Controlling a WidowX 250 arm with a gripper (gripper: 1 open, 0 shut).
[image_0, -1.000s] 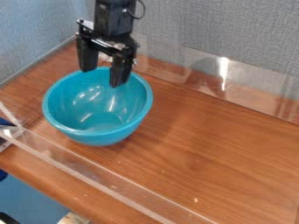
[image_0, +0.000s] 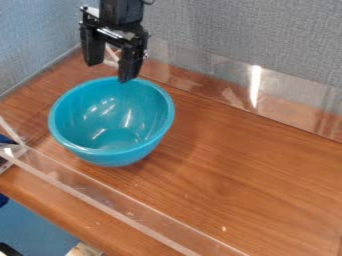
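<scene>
A large turquoise bowl (image_0: 111, 127) sits empty on the left part of the wooden tray floor. My black gripper (image_0: 110, 62) hangs over the bowl's back rim, its fingers spread open, with nothing seen between them.
Clear low walls edge the wooden surface, with grey padded walls (image_0: 254, 35) behind and at the left. A dark blue object (image_0: 6, 142) is partly visible at the left edge. The right half of the wood is clear.
My gripper has risen from low over the bowl and moved slightly left and back. The bowl stays in about the same place.
</scene>
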